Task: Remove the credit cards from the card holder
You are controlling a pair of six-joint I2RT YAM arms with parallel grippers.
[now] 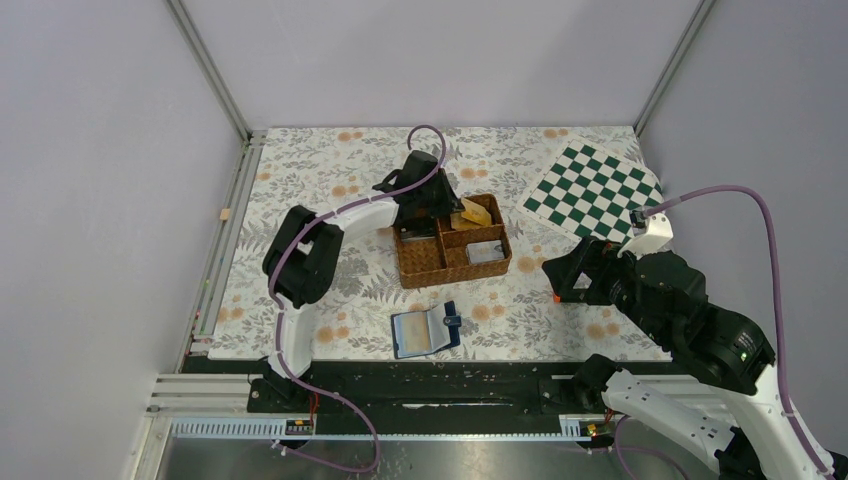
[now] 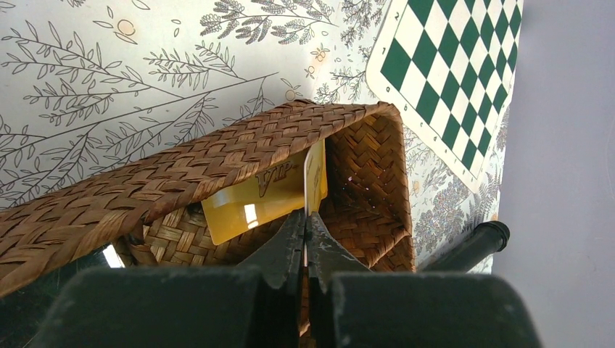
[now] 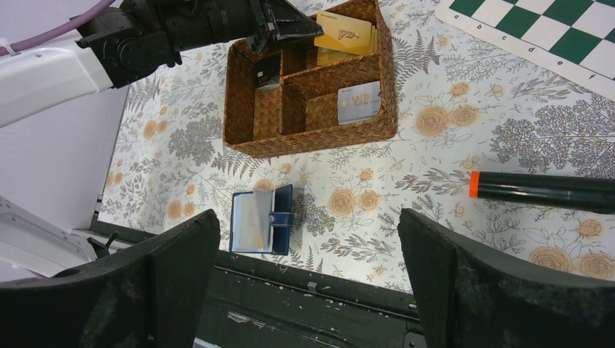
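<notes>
In the back right compartment of the woven basket (image 1: 420, 275) are yellow VIP cards (image 2: 257, 196); my left gripper is over them, shut on an upright yellow card seen edge-on between its fingertips. A silver card (image 3: 357, 103) lies in the front right compartment and dark cards (image 3: 267, 71) in the left one. An open blue card holder (image 3: 281, 238) with a clear sleeve lies on the table in front of the basket. My right gripper is open above the table at the right, with nothing between its fingers.
A green checkered mat (image 1: 590, 188) lies at the back right. A dark tube with an orange end (image 3: 544, 190) lies right of the basket. The table (image 1: 320, 170) is clear behind the left arm.
</notes>
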